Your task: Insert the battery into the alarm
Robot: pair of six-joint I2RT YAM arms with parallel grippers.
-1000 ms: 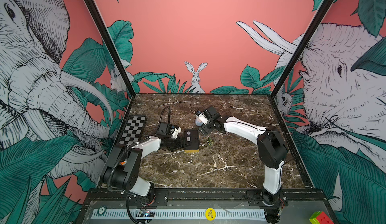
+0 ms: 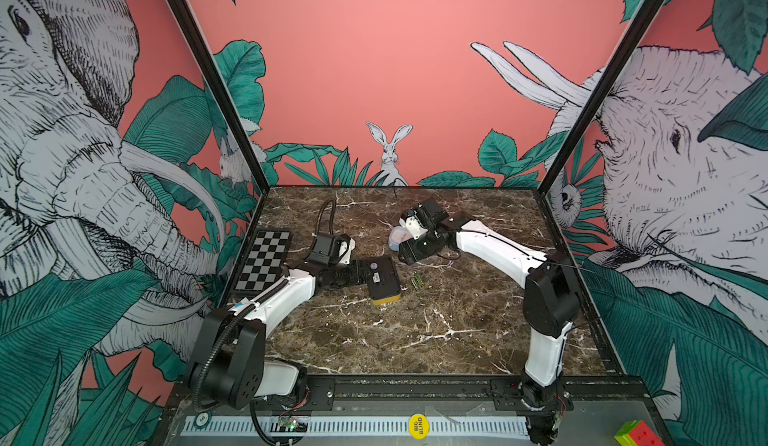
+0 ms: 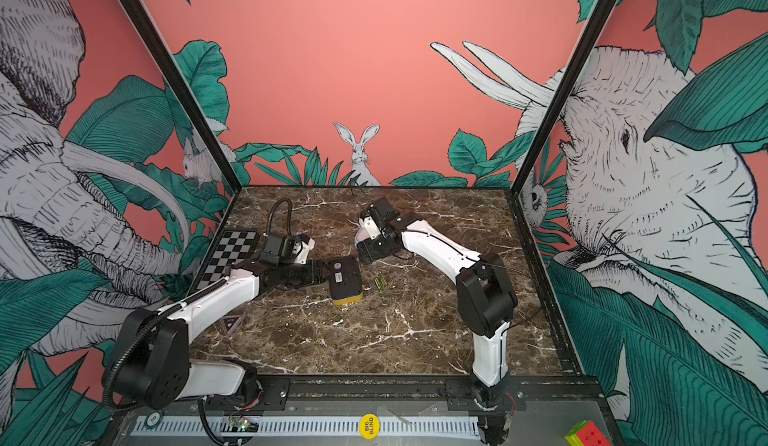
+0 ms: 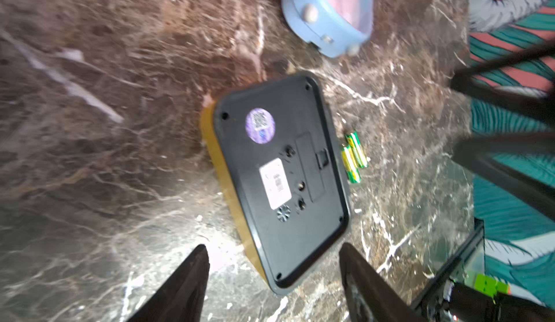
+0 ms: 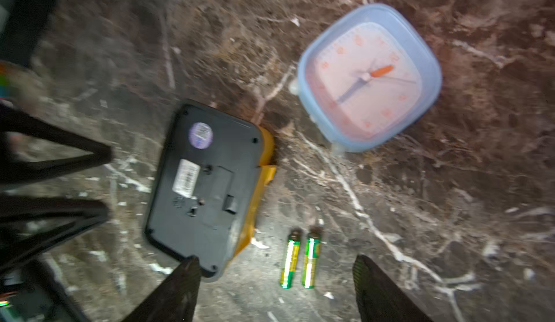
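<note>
The black-backed alarm with yellow sides (image 5: pixel 203 192) lies face down, its small battery cover (image 4: pixel 312 166) seated flush in the back. Two green-and-yellow batteries lie side by side on the table, the left battery (image 5: pixel 290 258) and the right battery (image 5: pixel 311 259), close to the alarm's side. My left gripper is open at the alarm's left, its fingers (image 5: pixel 86 212) clear of the case in the right wrist view. Past the alarm's other side, my right gripper is open above the table with nothing held between its fingers.
A light-blue clock (image 5: pixel 370 79) stands face up behind the alarm, close under the right arm. A checkered board (image 2: pixel 264 260) lies at the left edge. The front of the marble table (image 2: pixel 448 342) is clear except for a small triangular object at the left, by the left arm.
My right gripper has shifted slightly right and back, away from the batteries. The alarm has turned slightly since a second ago.
</note>
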